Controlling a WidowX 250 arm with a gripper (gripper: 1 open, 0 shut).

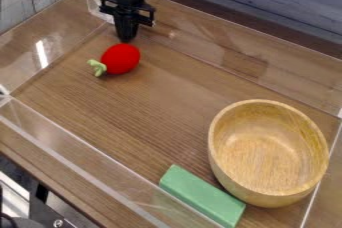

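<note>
My gripper (130,24) is at the top centre-left, dark, its tip low near the back of the wooden surface. It looks shut, with nothing visible between its fingers, though it is small in view. Just below it lies a red pepper-like object (120,58) with a pale green stem pointing down-left, apart from the gripper's tip as far as shows.
A wooden bowl (267,152) sits at the right front, with a green block (201,194) below-left of it. The middle and right back of the wooden surface are clear. Walls bound the back and left.
</note>
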